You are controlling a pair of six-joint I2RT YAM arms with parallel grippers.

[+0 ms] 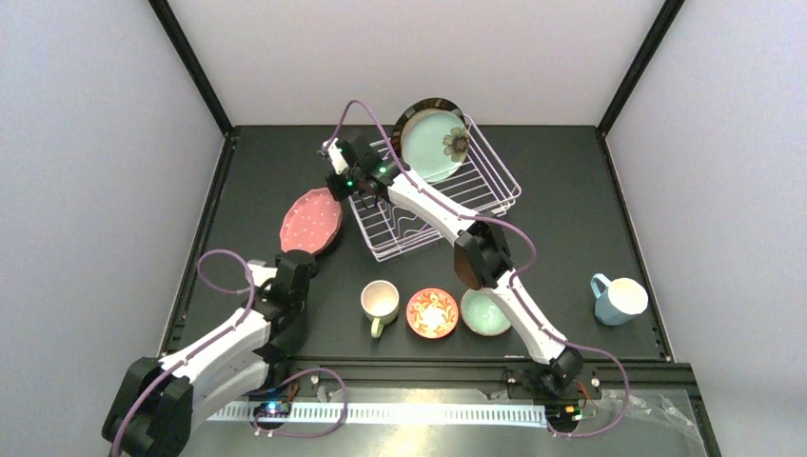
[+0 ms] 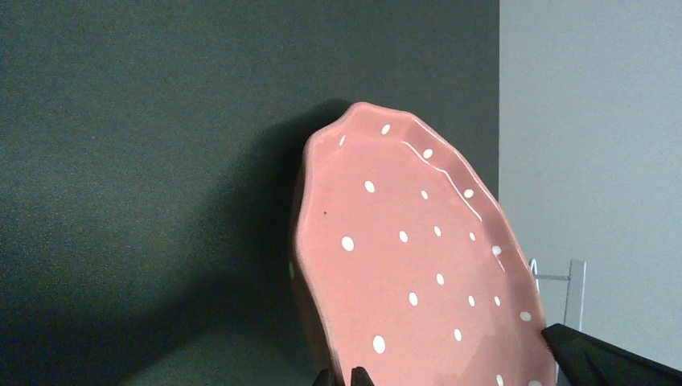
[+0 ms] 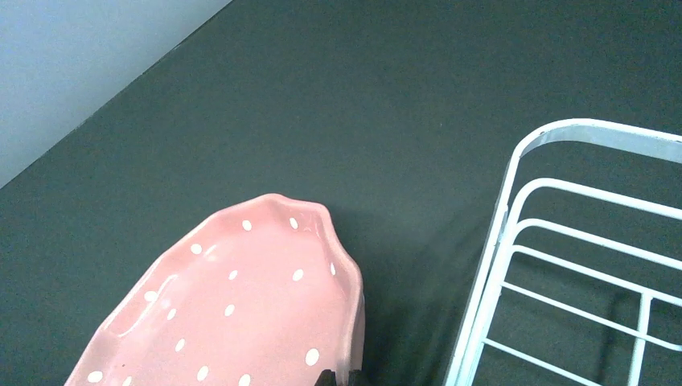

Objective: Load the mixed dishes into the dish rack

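Observation:
A pink plate (image 1: 311,221) with white dots and a wavy rim is tilted at the left of the dish rack (image 1: 400,249). At its near edge is my left gripper (image 1: 306,257), shut on the rim; in the left wrist view the plate (image 2: 418,249) rises from between the fingertips. My right gripper (image 1: 337,195) reaches over the rack to the plate's upper right edge. In the right wrist view the plate's rim (image 3: 354,322) runs between its shut fingertips. Two plates, a dark-rimmed one (image 1: 440,103) and a pale green one (image 1: 425,148), stand in the rack.
Along the front are a cream mug (image 1: 380,298), an orange patterned bowl (image 1: 432,313) and a green bowl (image 1: 485,314). The right arm passes above the rack and beside the green bowl. A blue mug (image 1: 620,300) stands far right, with clear table around it.

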